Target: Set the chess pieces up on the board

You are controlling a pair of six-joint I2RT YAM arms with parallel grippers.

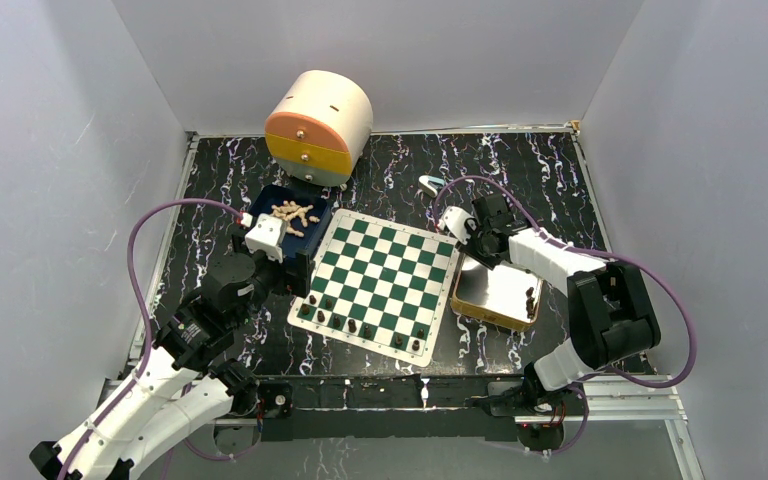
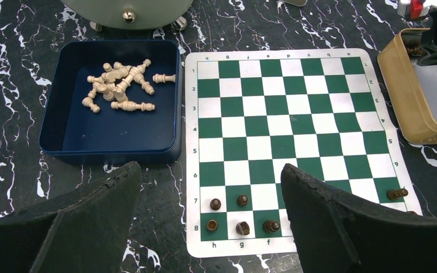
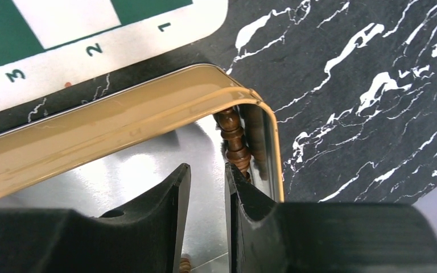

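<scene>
In the right wrist view, a dark brown chess piece (image 3: 234, 136) lies along the corner of the tan tray (image 3: 114, 122). My right gripper is over that tray, its fingers a narrow gap apart. Bare tray floor shows between them, and the piece's near end is by the right finger (image 3: 234, 190). My left gripper stands wide open and empty near the board's left edge. The green and white board (image 2: 190, 142) carries several dark pieces along its near rows, such as one (image 2: 211, 226) at h8. My left gripper's right finger partly covers those rows.
Light wooden pieces (image 2: 126, 106) lie heaped in the navy tray (image 2: 111, 156) left of the board. More dark pieces (image 1: 531, 303) lie at the tan tray's right side. A rounded drawer cabinet (image 1: 320, 120) stands behind. The board's middle and far rows are empty.
</scene>
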